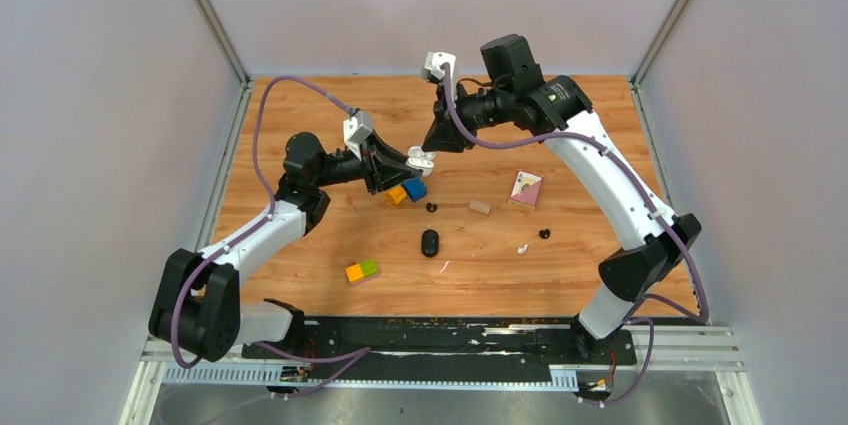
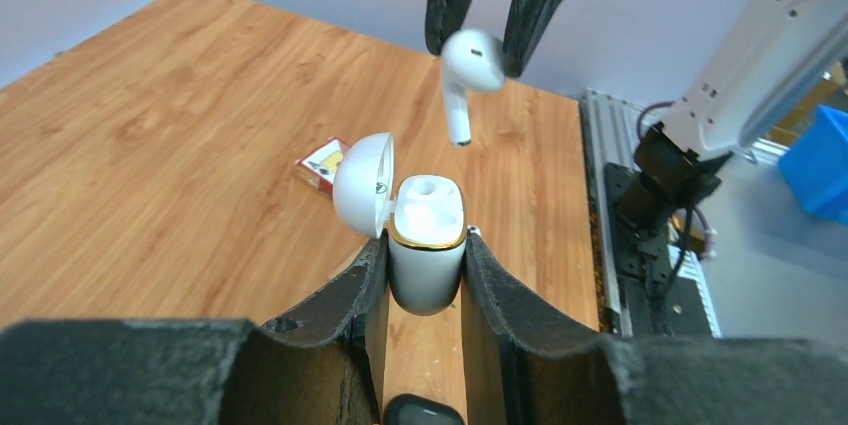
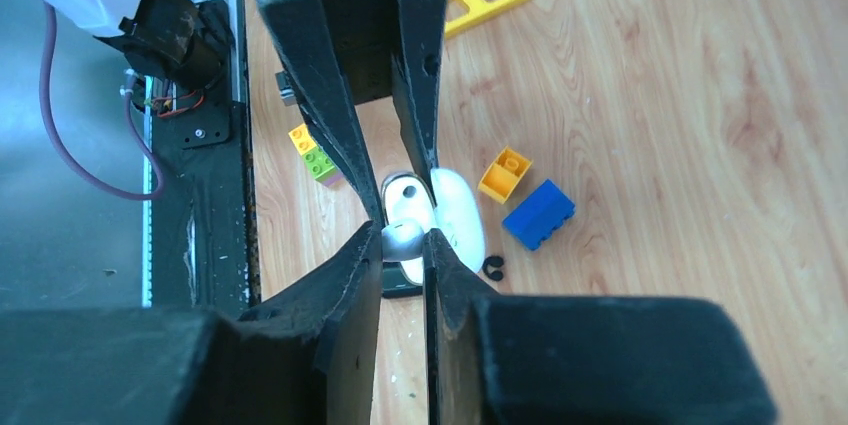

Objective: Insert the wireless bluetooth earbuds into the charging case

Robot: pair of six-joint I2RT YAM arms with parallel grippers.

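Note:
My left gripper is shut on the white charging case point(image 2: 426, 220), held upright with its lid point(image 2: 360, 185) raised, over the middle of the table. My right gripper has a white earbud point(image 2: 459, 95) between its fingertips, above the case and a little to the side away from the lid in the left wrist view, stem pointing down and clear of the case. In the right wrist view the earbud's head partly covers the case.
Below are blue point(image 1: 415, 188) and yellow blocks point(image 1: 396, 195), a black mouse point(image 1: 430, 242), a card box point(image 1: 526, 190), a wooden piece point(image 1: 479, 207) and small loose items. A yellow-green block point(image 1: 362, 270) lies at the front left.

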